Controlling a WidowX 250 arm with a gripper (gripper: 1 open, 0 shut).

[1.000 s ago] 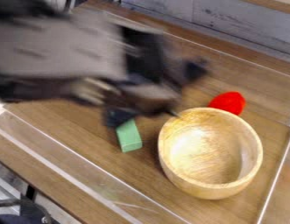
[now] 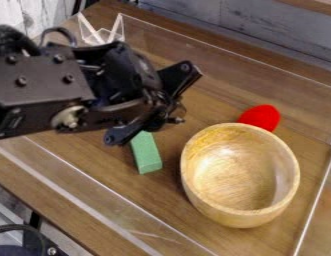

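The black gripper (image 2: 152,102) hangs over the left-middle of the wooden table, its fingertips just above and behind a green block (image 2: 145,154); whether anything is between the fingers is hard to see, and none shows. A light wooden bowl (image 2: 239,205) stands upright to the right of the block. A red object (image 2: 261,117) lies behind the bowl, partly hidden by it.
A white wire-like item (image 2: 98,30) stands at the back left, partly behind the arm. A pale wall (image 2: 241,40) runs along the back. Bare table (image 2: 221,85) shows behind the red object and along the front left.
The block, bowl and red object have not moved.
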